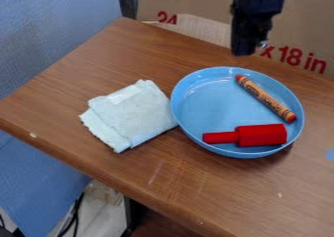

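My gripper (247, 36) hangs at the top of the view, blurred, above the back of a blue plate (220, 110); its fingers are too blurred to read. An orange crayon (265, 98) lies on the plate's right side. A red object with a handle (257, 135), perhaps a roller or toy, lies across the front of the plate. A folded pale cloth (128, 114) rests on the wooden table left of the plate.
The wooden table (92, 65) is clear at the back left and front. A cardboard box (302, 31) stands behind it. Blue material (53, 46) lies beyond the table's left edge.
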